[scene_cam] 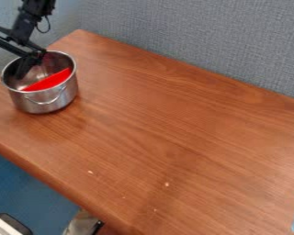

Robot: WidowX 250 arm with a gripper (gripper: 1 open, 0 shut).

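Observation:
A steel pot [43,100] stands on the left part of the wooden table, with a long red object [47,81] lying inside it. My black gripper [27,66] reaches in from the upper left, its fingers down at the back-left part of the pot's opening, left of and above the red object. The fingertips are small and dark against the pot, so their exact spacing is hard to make out.
The wooden table [186,128] is clear to the right of the pot, with a grey padded wall behind it. Below the table's near edge are a blue floor and some small objects at the bottom left.

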